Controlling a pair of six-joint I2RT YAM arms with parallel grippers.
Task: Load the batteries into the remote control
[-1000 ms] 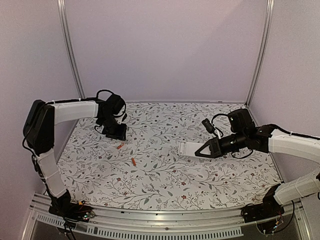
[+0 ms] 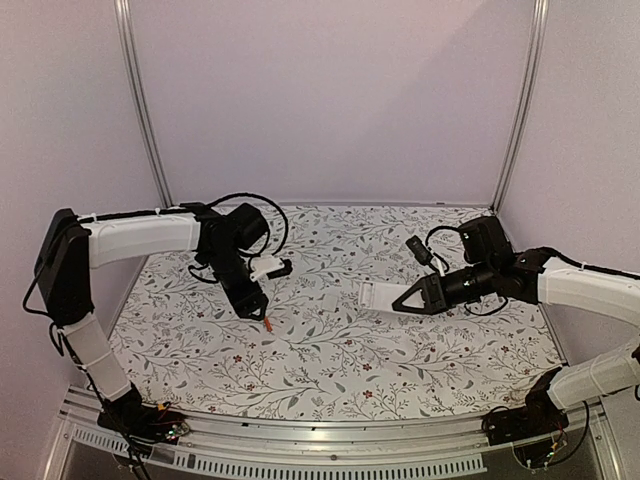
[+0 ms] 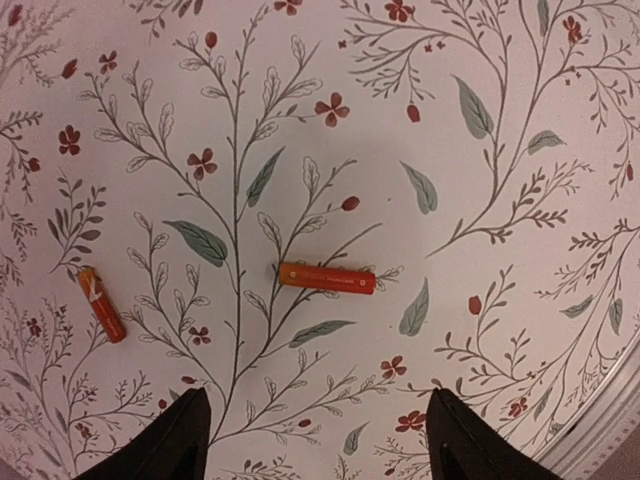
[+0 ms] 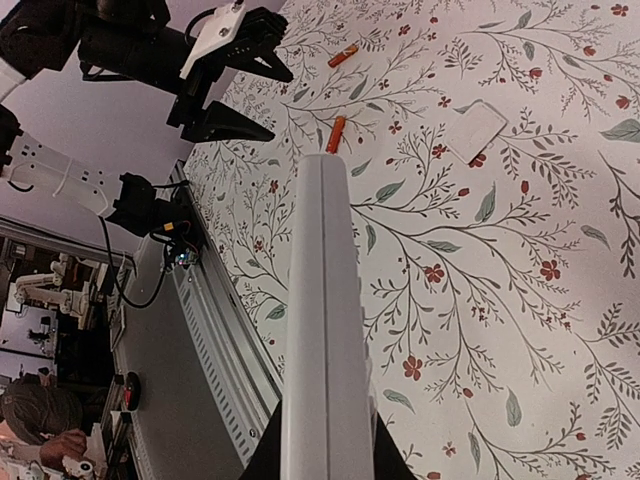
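Two orange batteries lie on the floral mat: one crosswise (image 3: 327, 278) below my left gripper, the other slanted (image 3: 103, 305) further left in the left wrist view. My left gripper, hovering over them, has its fingers apart with nothing between. My right gripper (image 2: 420, 300) is shut on the white remote control (image 4: 325, 320), which is held above the mat and fills the lower middle of the right wrist view.
A small white flat piece (image 4: 475, 130), perhaps the battery cover, lies on the mat between the arms. The mat is otherwise clear; a metal rail (image 2: 330, 432) runs along the front edge.
My left gripper has moved toward the front and right, from above the back battery to near the front one, and turned. The right arm holds still with the remote.
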